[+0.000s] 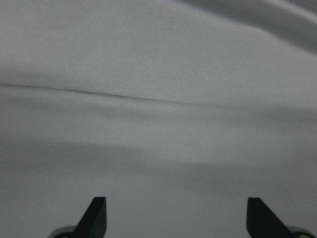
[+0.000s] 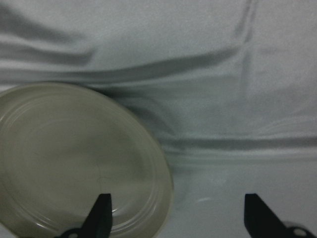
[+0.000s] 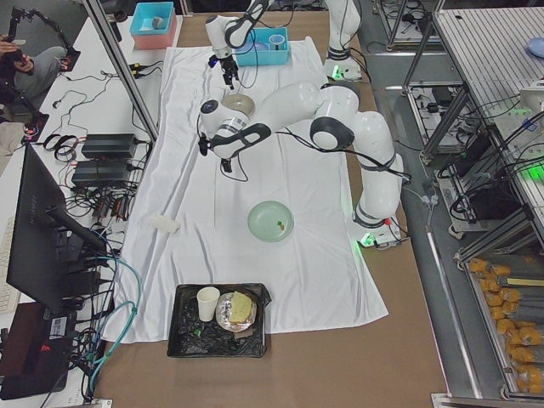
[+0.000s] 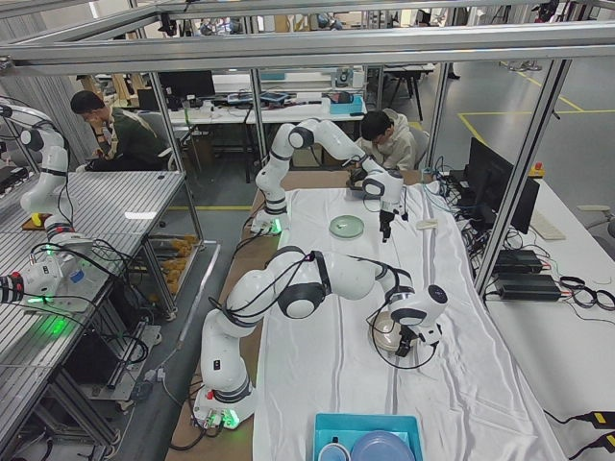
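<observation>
A beige plate (image 2: pixel 74 148) lies on the white cloth, partly hidden by the arms in both camera views. My right gripper stands open above and beside it, its rim between the fingertips in the wrist view, none of it visibly gripped. My left gripper is open over bare cloth (image 1: pixel 158 69), with nothing between its fingers. A pale green plate (image 3: pixel 270 221) with small bits on it lies nearer the camera in the camera left view.
A black tray (image 3: pixel 195 344) with a cup and food stands at one end, a blue bin (image 4: pixel 327 423) with dishes at the other. A pale flat object (image 3: pixel 166 223) lies near the cloth's edge. Much cloth is clear.
</observation>
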